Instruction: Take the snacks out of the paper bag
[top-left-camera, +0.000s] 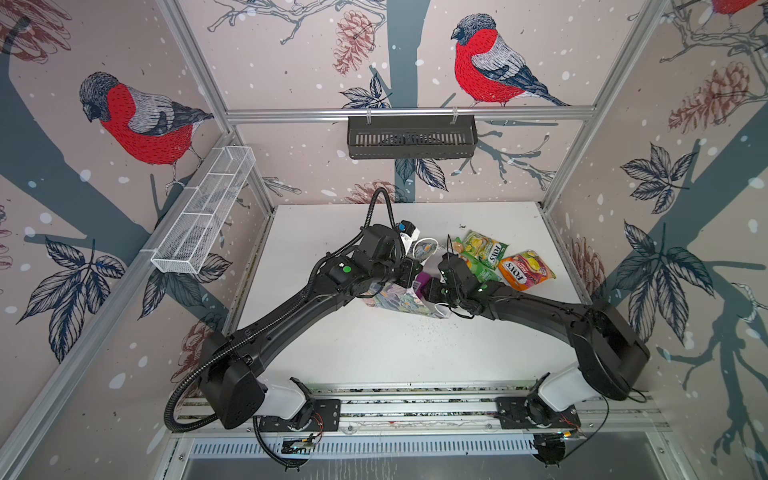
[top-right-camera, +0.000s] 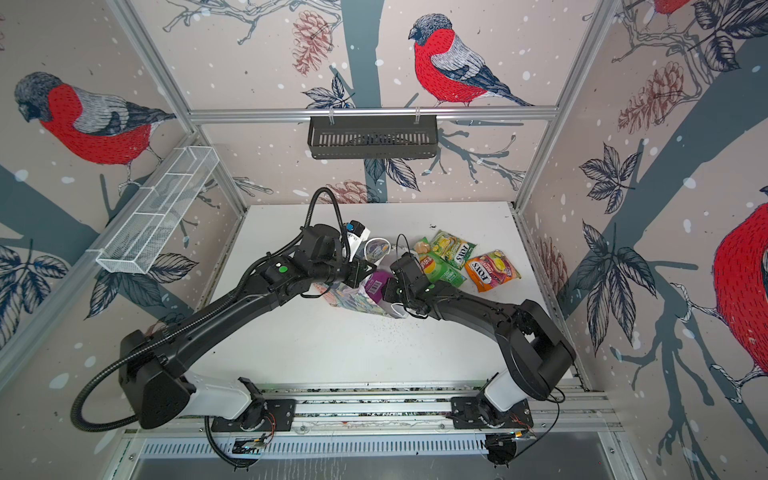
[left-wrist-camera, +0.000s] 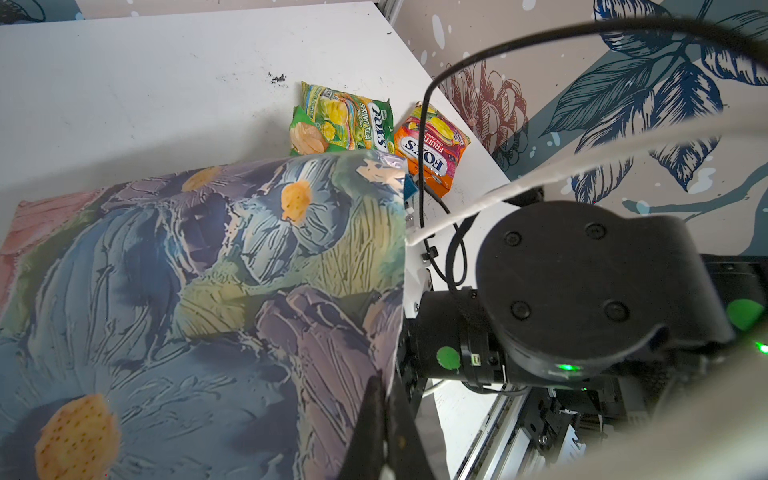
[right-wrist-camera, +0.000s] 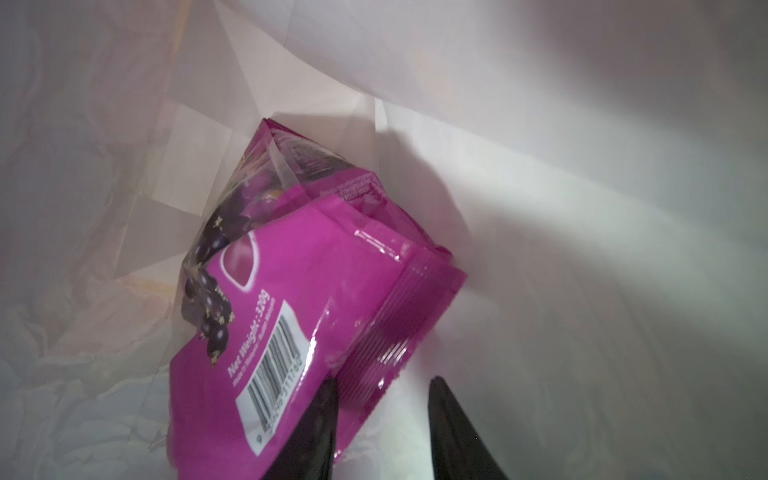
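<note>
The floral paper bag (left-wrist-camera: 232, 280) lies on its side, its mouth towards my right arm. At the rim of that mouth my left gripper is shut on the paper. Inside the bag rests a purple snack pack (right-wrist-camera: 320, 288), its barcode side facing the right wrist camera. My right gripper is in the bag's mouth, open, with its left finger over the pack's crimped lower edge. Outside lie a yellow-green snack pack (top-left-camera: 484, 248), an orange snack pack (top-left-camera: 525, 270) and a green snack pack (top-right-camera: 440, 270), partly hidden by the right arm.
A white wire basket (top-left-camera: 204, 208) hangs on the left frame and a black basket (top-left-camera: 412, 137) on the back rail. White table (top-left-camera: 384, 352) is clear in front of the bag and at the back left.
</note>
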